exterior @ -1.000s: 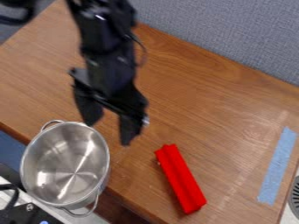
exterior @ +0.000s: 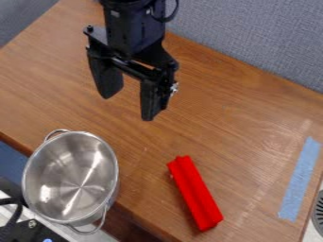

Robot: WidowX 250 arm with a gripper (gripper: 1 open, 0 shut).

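Observation:
My black gripper (exterior: 128,91) hangs over the wooden table in the upper left-middle, its two black finger pieces apart and open, with nothing seen between them. A red bar-shaped object (exterior: 195,193) lies diagonally at the lower right-middle, well apart from the gripper. A silver metal pot (exterior: 71,180) with handles stands at the lower left, below the gripper.
A pale blue strip (exterior: 299,178) lies at the right, beside a partly visible round metal object at the edge. Table edges show at the top right and left. The upper middle and upper right of the wooden table (exterior: 240,123) are clear.
The gripper has moved up, away from the red bar, compared with about a second ago. The pot and red bar have not visibly moved.

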